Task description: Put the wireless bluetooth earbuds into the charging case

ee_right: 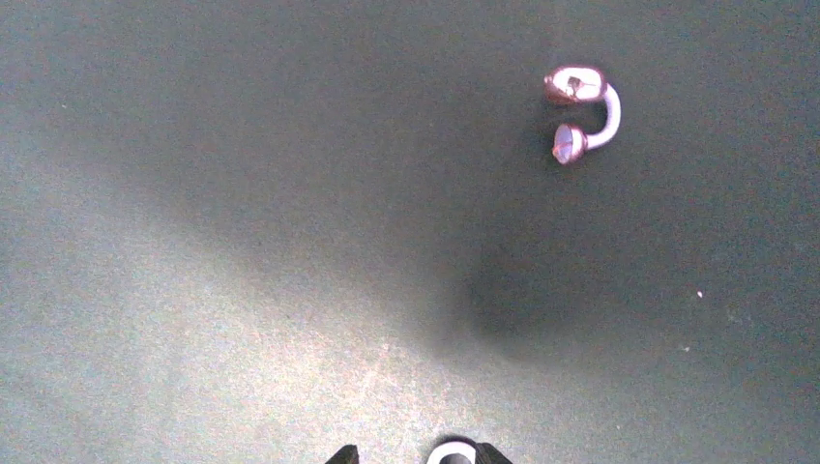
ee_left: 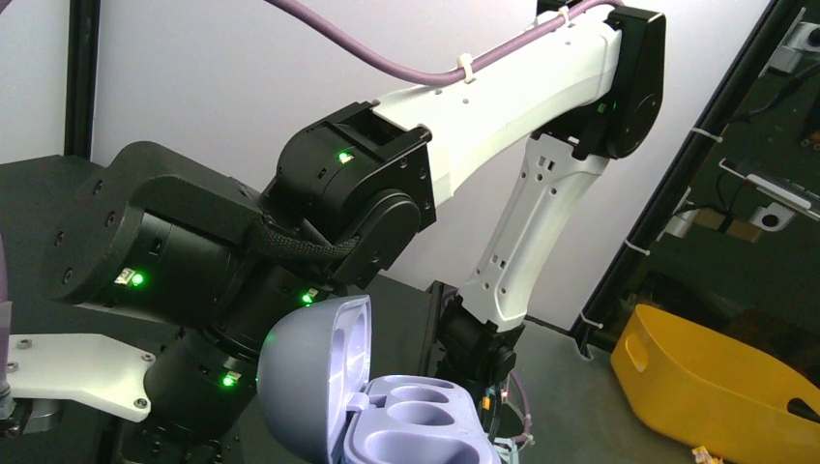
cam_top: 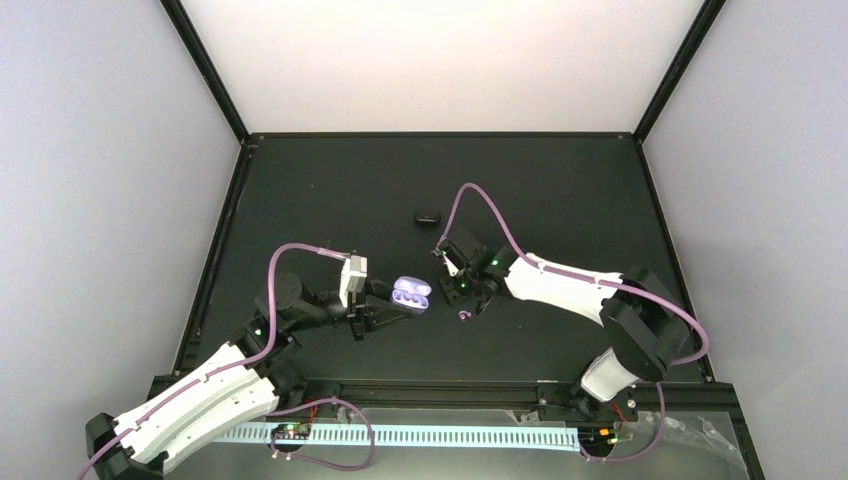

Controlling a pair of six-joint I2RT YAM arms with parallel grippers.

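The open lilac charging case [cam_top: 410,293] is in my left gripper [cam_top: 405,306], which is shut on it above the table. In the left wrist view, the case [ee_left: 416,420] shows empty bays beside its raised lid; the left fingers are out of sight there. My right gripper points down and stands open. In the right wrist view, one earbud [ee_right: 453,449] lies partly cut off at the lower edge, between the fingertips as seen and nearer the right one; it is not gripped. Another earbud [ee_right: 607,114], C-shaped, lies farther off at the upper right. From above, one purple earbud [cam_top: 464,315] shows beside the right gripper.
A small black object [cam_top: 427,217] lies behind the arms. The dark table [cam_top: 560,190] is otherwise bare at the back and right. A yellow bin [ee_left: 720,387] stands outside the work area in the left wrist view.
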